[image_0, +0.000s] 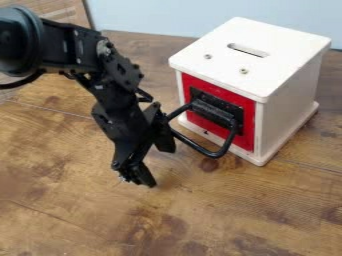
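Note:
My black arm reaches in from the upper left, its gripper (144, 170) pointing down low over the wooden table, left of a white box (290, 95). The gripper is open, with nothing seen held in it. The box has a slot and two screws on top and a red front panel (249, 105) with a black mechanism and a black looped handle (211, 151) sticking out toward the arm. The handle's near end reaches behind or beside the gripper; whether they touch I cannot tell.
The wooden table (227, 215) is clear across the front and right. A pale wall runs behind the box. A cardboard-like panel stands at the upper left behind the arm.

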